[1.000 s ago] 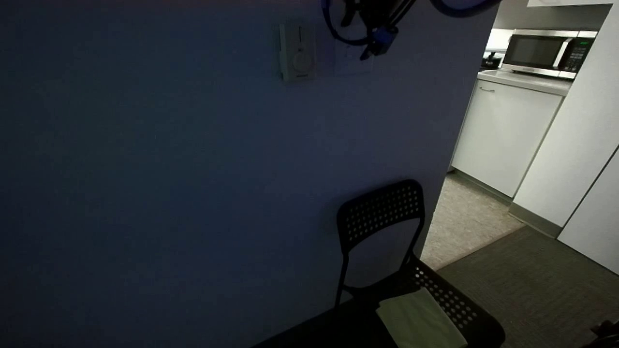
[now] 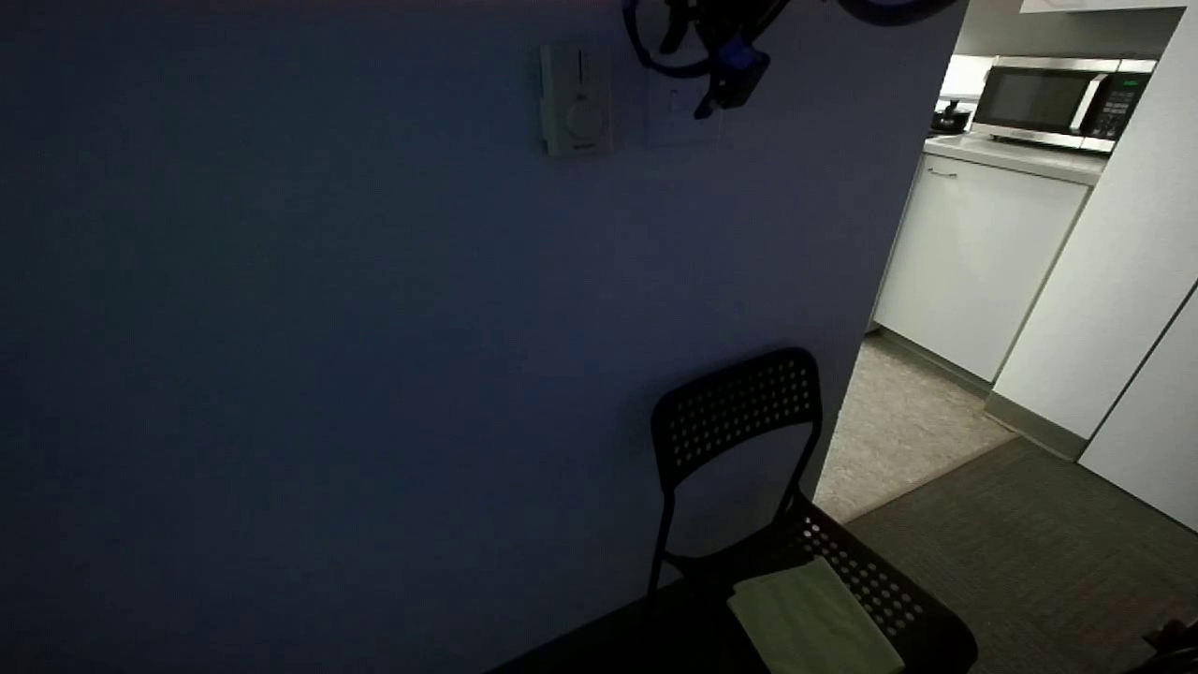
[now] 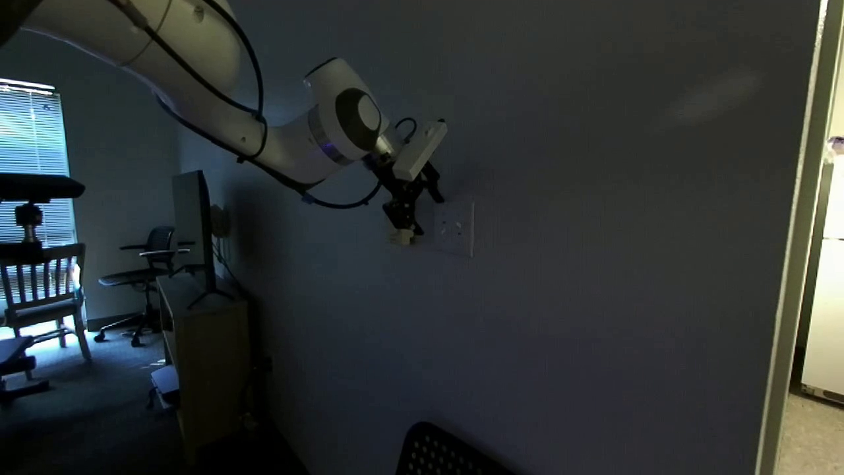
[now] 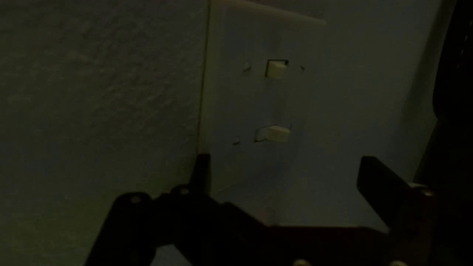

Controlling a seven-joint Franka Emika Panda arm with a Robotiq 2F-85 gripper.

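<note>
In the wrist view, a light switch plate (image 4: pixel 248 102) with two toggles stands on the wall. The upper toggle (image 4: pixel 276 70) and the lower toggle (image 4: pixel 278 133) lean differently in their slots. My gripper is open, its dark fingers (image 4: pixel 202 175) set wide apart with nothing between them. One finger overlaps the plate's left edge in this view; whether it touches cannot be told. From exterior view 2, the gripper (image 3: pixel 428 212) hangs close to the switch plate (image 3: pixel 463 228), just left of it.
A thermostat (image 2: pixel 577 101) is mounted on the wall beside the switches. Below stands a black chair (image 2: pixel 736 410) with a folded cloth (image 2: pixel 814 618) on its seat. A monitor (image 3: pixel 192 229) rests on a cabinet (image 3: pixel 210 348) along the wall. The wall right of the plate is bare.
My gripper has shifted only slightly in exterior view 1, its lower finger a little further down, and the cable beside it has moved a bit. The chair and cloth are unchanged.
</note>
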